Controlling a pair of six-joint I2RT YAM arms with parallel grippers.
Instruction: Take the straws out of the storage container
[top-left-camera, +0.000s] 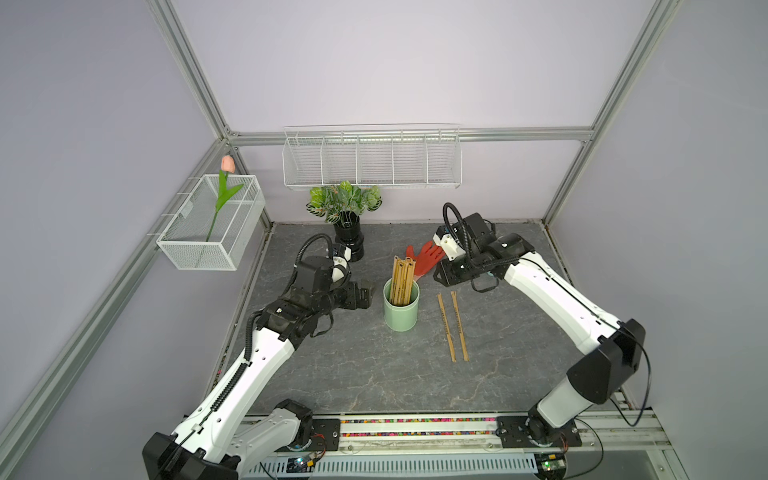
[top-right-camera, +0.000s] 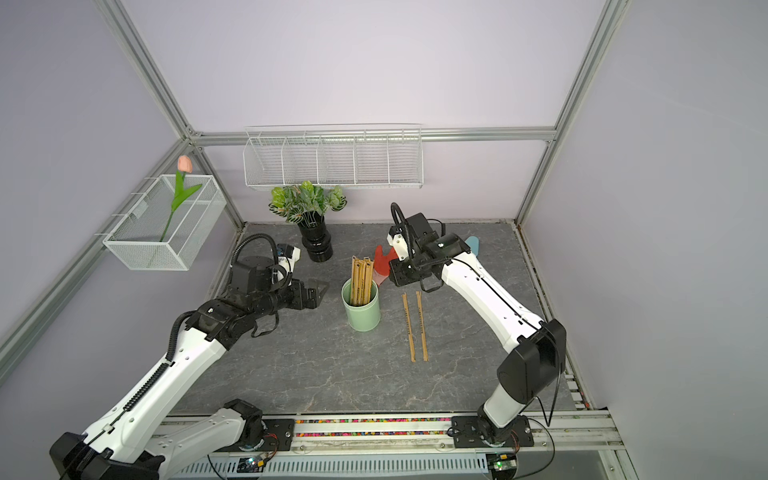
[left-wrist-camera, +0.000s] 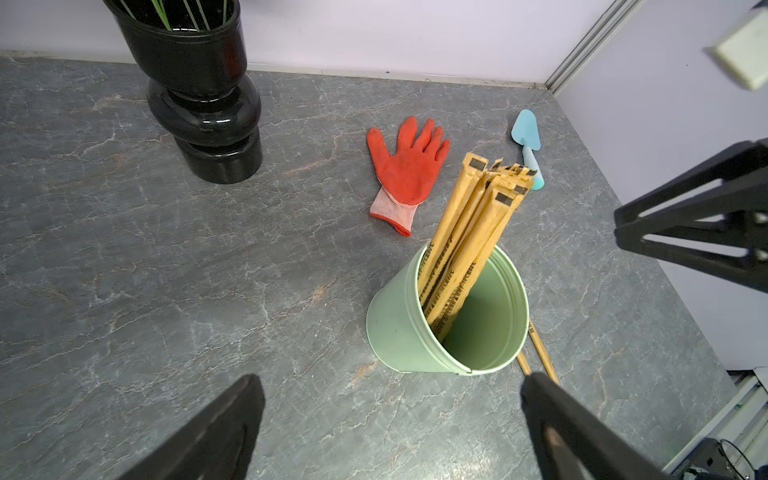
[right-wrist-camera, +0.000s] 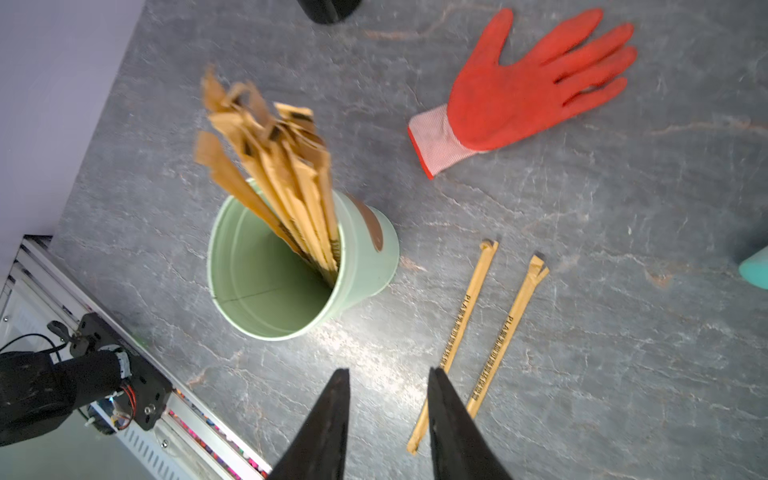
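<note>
A bundle of paper-wrapped straws (left-wrist-camera: 460, 248) stands leaning inside the green container (left-wrist-camera: 392, 328), on the middle of the table. Two straws (right-wrist-camera: 457, 328) (right-wrist-camera: 508, 328) lie side by side on the table right of the container. My left gripper (top-left-camera: 364, 297) hangs just left of the container; in the left wrist view it (left-wrist-camera: 392, 424) is open and empty. My right gripper is raised above the table right of the container, open with nothing between its fingertips.
A red glove (right-wrist-camera: 528, 104) lies behind the container, and a light-blue trowel (left-wrist-camera: 525, 128) at the back right. A black vase with plants (left-wrist-camera: 196, 56) stands at the back left. The front and left of the table are mostly clear.
</note>
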